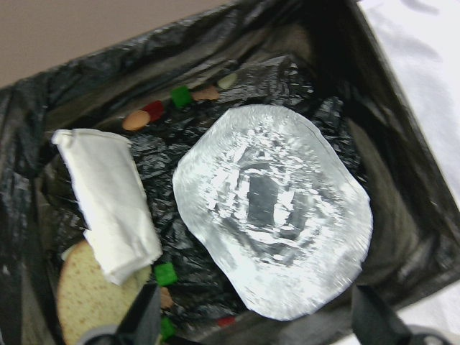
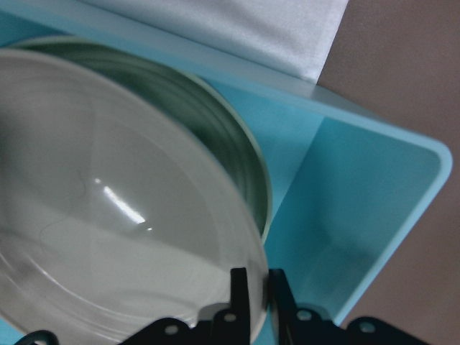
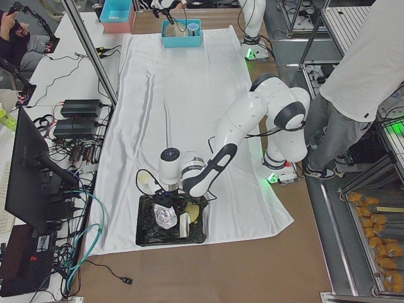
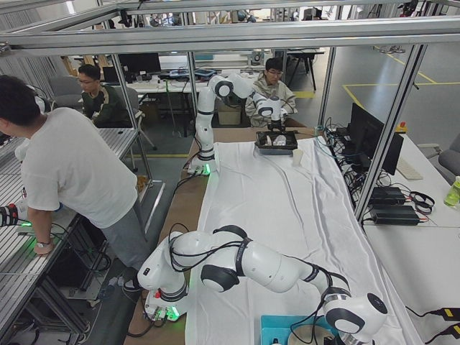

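Observation:
A black bag-lined tray [image 3: 145, 233] holds a round crumpled foil piece [image 1: 273, 215], a folded white item [image 1: 108, 201], a tan round piece [image 1: 75, 295] and small coloured bits. My left gripper is over the tray; only the edges of its fingers show, apart. At the far end a blue bin [image 2: 374, 158] holds a green bowl [image 2: 230, 144] with a white bowl [image 2: 129, 194] above it. My right gripper has its fingers on either side of the white bowl's rim.
The white cloth [image 3: 170, 88] between tray and bin is clear except for a white cup beside the tray. A monitor [image 3: 25, 177] and cables line the left side. A person [image 3: 353, 76] stands at the right.

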